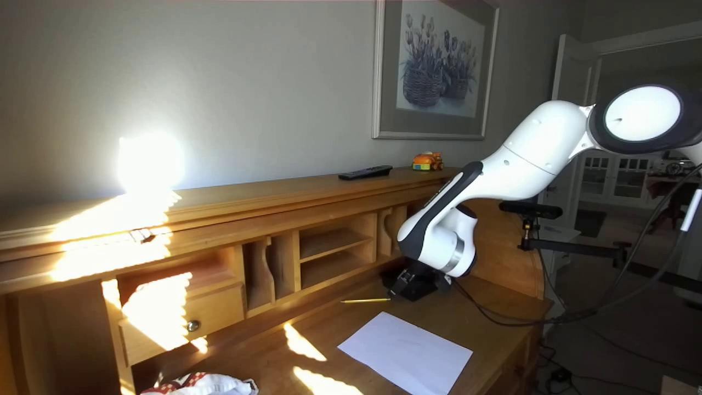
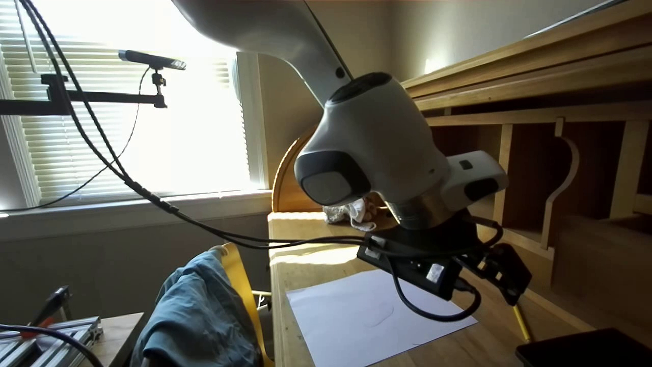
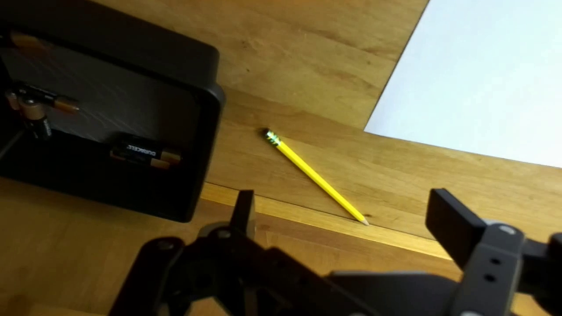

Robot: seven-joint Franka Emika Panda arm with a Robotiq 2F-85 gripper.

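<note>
A yellow pencil [image 3: 321, 181] with a dark eraser end lies flat on the wooden desk, its sharpened tip toward the ledge below the cubbies. In the wrist view my gripper is open above the desk, fingers spread wide and nothing held; the pencil tip shows in the gap between them. The same pencil [image 1: 366, 300] appears in exterior view 1, left of my gripper [image 1: 393, 292]. A black tray [image 3: 210, 121] holding several batteries stands beside the pencil's eraser end. A white sheet of paper [image 3: 474, 89] lies on the pencil's other side.
The desk's cubbies and dividers [image 2: 559, 183] rise close behind the gripper. On the top shelf are a remote [image 1: 365, 172] and an orange toy [image 1: 428, 161]. A patterned cloth [image 1: 201, 384] lies at the desk's far left. Cables [image 2: 201, 227] hang from the arm.
</note>
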